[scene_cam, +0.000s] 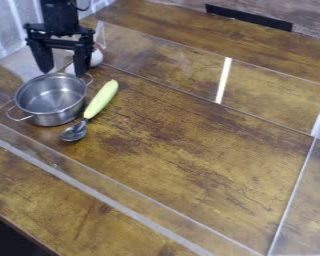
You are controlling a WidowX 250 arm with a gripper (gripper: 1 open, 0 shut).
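The black gripper (pixel 61 55) hangs at the top left with its fingers apart and pointing down, just over the back rim of a steel pot (pixel 51 99) with two handles. A white object (pixel 97 56) sits right behind the gripper, partly hidden by it. Beside the pot on the right lies a metal spoon (pixel 75 131) with a thick yellow-green handle, its bowl near the pot's front right.
A wooden table (pixel 216 170) fills the view, with clear low barriers or strips along the back, right and front left. The middle and right of the table are clear.
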